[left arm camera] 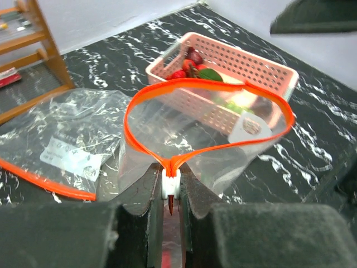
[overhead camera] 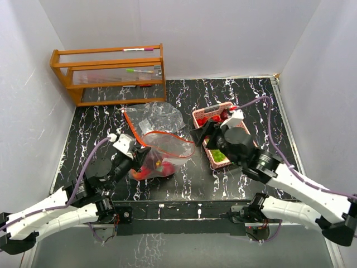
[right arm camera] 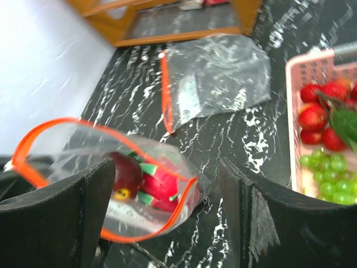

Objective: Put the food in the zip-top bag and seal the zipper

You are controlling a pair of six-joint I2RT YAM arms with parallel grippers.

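My left gripper is shut on the white zipper slider of the orange-rimmed zip bag [left arm camera: 207,144], whose mouth gapes in a loop. Inside it, red food items [right arm camera: 159,187] show in the right wrist view. My right gripper is apart from the bag, over the area between it and the pink basket [left arm camera: 254,60], its fingers parted with nothing seen between them. The basket holds red fruit [right arm camera: 312,116] and green grapes [right arm camera: 336,181].
A second, flat empty bag [right arm camera: 215,78] lies behind the held bag. A wooden rack [overhead camera: 106,82] stands at the back left. Dark marble counter is bare at far left and right.
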